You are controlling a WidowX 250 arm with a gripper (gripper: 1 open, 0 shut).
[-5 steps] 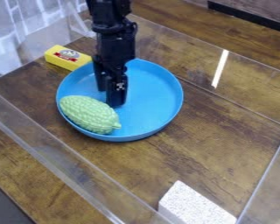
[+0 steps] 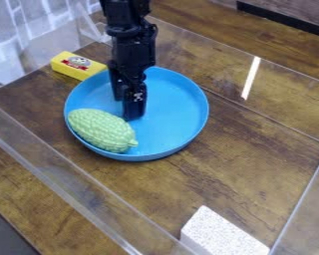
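A black robot gripper [image 2: 128,95] reaches down from the top centre over a blue plate [image 2: 182,120], its fingertips low inside the plate. A pale green, textured oblong object [image 2: 101,129] lies on the front left of the plate, a little below the gripper and apart from it. The dark fingers are hard to make out against each other, so how far apart they stand is unclear.
A yellow block [image 2: 77,67] with a white patch lies behind the plate at the left. A white speckled block [image 2: 222,234] sits at the front right. Bare wooden table surrounds the plate on the right, and clear walls edge the scene.
The gripper has shifted very slightly over the plate. The objects have not visibly moved.
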